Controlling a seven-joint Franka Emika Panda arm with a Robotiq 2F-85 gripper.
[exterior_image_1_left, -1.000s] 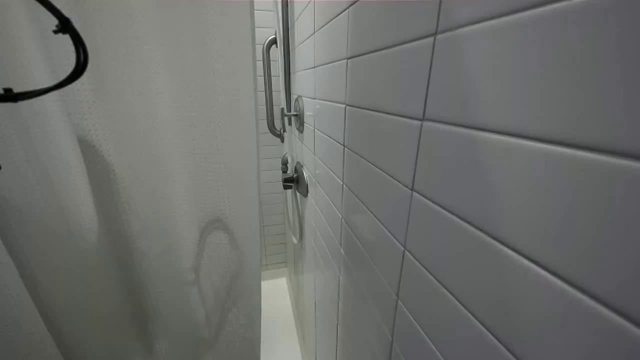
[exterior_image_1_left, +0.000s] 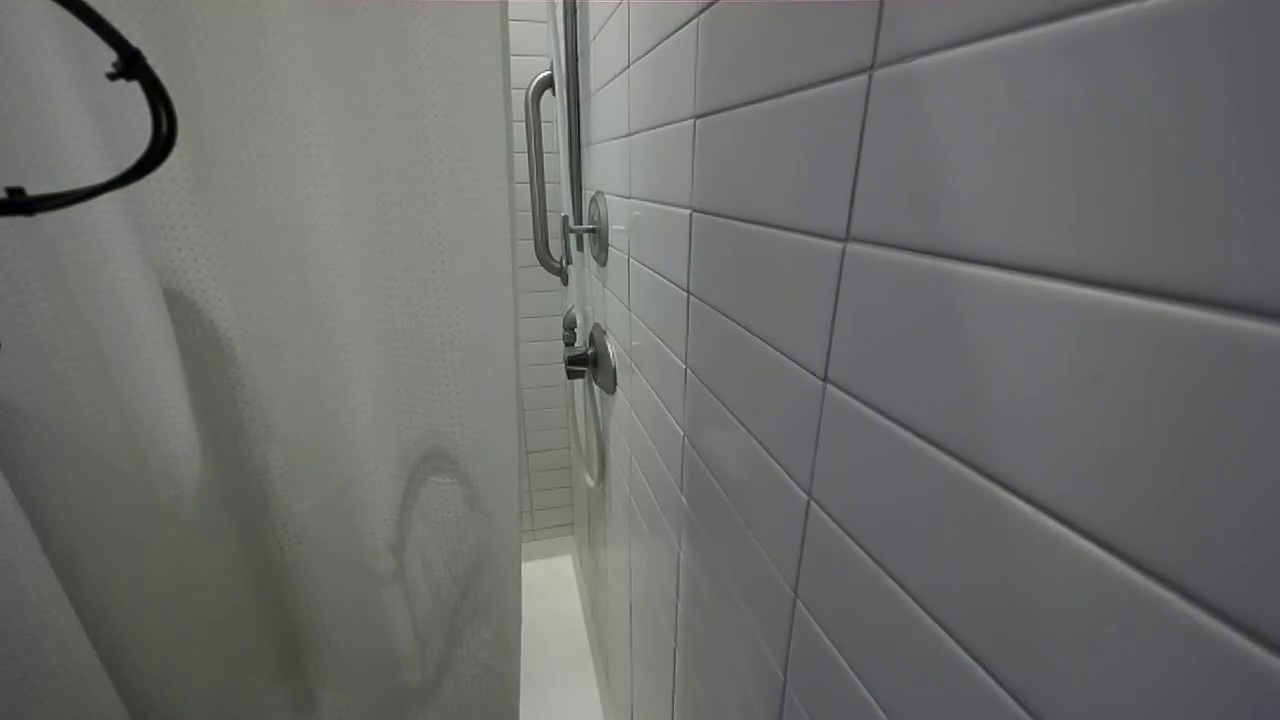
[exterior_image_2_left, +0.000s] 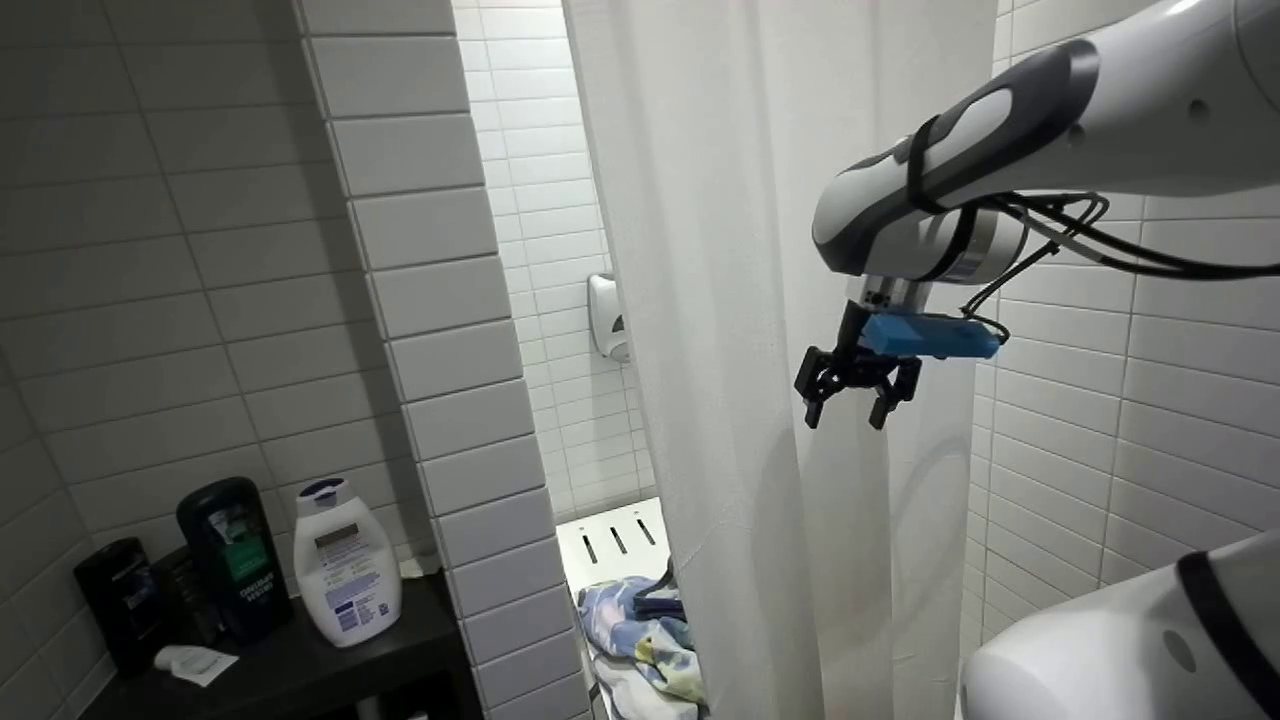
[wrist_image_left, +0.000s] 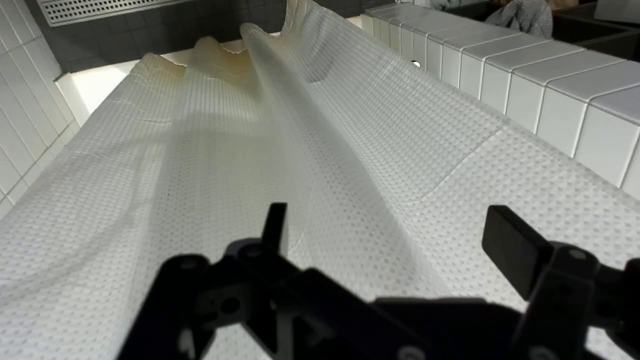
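A white shower curtain (exterior_image_2_left: 732, 300) hangs in folds across most of the shower opening, with a gap at its left edge in exterior view 2. In front of it my black gripper (exterior_image_2_left: 846, 418) points downward, its fingers spread wide with nothing between them. From the wrist, the curtain (wrist_image_left: 336, 198) fills the space beyond my gripper, and its fingers (wrist_image_left: 517, 249) stand well apart. Whether either fingertip touches the cloth I cannot tell. Exterior view 1 shows the curtain (exterior_image_1_left: 336, 300) at left but only a cable (exterior_image_1_left: 156, 120) of the arm, not the gripper.
Left of the opening stands a tiled pillar (exterior_image_2_left: 432, 336); several bottles, one white (exterior_image_2_left: 345, 570), stand on a dark shelf (exterior_image_2_left: 324, 672). Inside are a slotted white seat (exterior_image_2_left: 612, 540) and colourful cloth (exterior_image_2_left: 648, 642). A tiled wall (exterior_image_1_left: 984, 336) with a grab bar (exterior_image_1_left: 536, 174) runs at right.
In exterior view 1 the arm's cable and its shadow on the curtain sit slightly lower than before. The curtain looks about the same.
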